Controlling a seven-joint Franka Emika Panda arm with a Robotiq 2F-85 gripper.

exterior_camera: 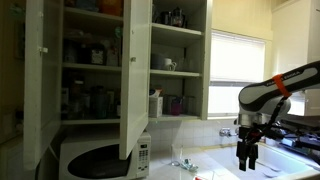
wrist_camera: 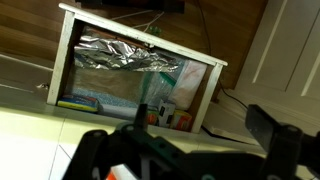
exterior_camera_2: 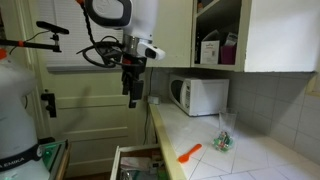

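Above an open drawer, my gripper (exterior_camera_2: pixel 132 92) points down with its fingers apart and nothing between them. From the wrist view, the drawer (wrist_camera: pixel 63 58) lies below, its white walls framing foil, clear plastic bags (wrist_camera: pixel 118 83) and small colourful boxes (wrist_camera: pixel 165 113). Both dark fingers (wrist_camera: pixel 268 130) reach into the lower part of that view. On the counter lies an orange-red utensil (exterior_camera_2: pixel 188 153), beside a clear bag (exterior_camera_2: pixel 223 138) with something greenish in it. In exterior view 1 the gripper (exterior_camera: pixel 246 160) is at the right, away from the cabinet.
A white microwave (exterior_camera_2: pixel 200 93) stands at the back of the counter (exterior_camera_2: pixel 205 168). Overhead, the cabinet doors (exterior_camera: pixel 136 75) stand open, showing shelves of cups and jars. Free counter lies around the utensil. A dark wooden floor (wrist_camera: pixel 235 25) shows past the drawer.
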